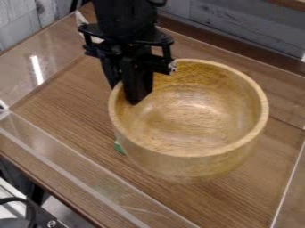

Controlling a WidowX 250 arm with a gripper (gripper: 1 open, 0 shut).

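Observation:
A large pale wooden bowl [191, 125] hangs in the middle of the camera view, held at its left rim by my black gripper [131, 82], which is shut on it. The bowl is slightly tilted, its inside facing up. A small bit of a green object [119, 146] shows at the bowl's lower left; the bowl hides the rest.
The wooden tabletop [60, 107] is clear on the left and at the lower right. A wooden rim and grey wall run along the back. A black cable [18, 214] is at the lower left corner, off the table's edge.

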